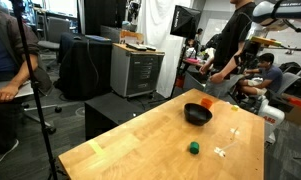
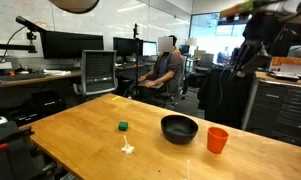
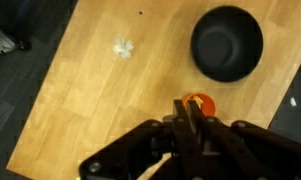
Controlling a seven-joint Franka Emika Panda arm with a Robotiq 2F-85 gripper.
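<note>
My gripper looks shut in the wrist view, its dark fingers close together. What, if anything, sits between them cannot be made out against the cup below. An orange cup [image 2: 218,140] stands upright on the table, apart from the gripper. Beside it is a black bowl [image 2: 179,128], with nothing visible inside from above. A small green block [image 2: 122,126] lies farther along the table. In exterior view 1 the white arm [image 1: 282,10] is raised at the upper right. A dark blurred part of it seems to fill the upper right of exterior view 2.
A crumpled white item [image 2: 127,146] lies on the wooden table [image 1: 120,152] near the block. A standing person [image 1: 230,48] is close behind the table's far end, and another person [image 1: 8,60] sits at the left. Much of the tabletop is bare.
</note>
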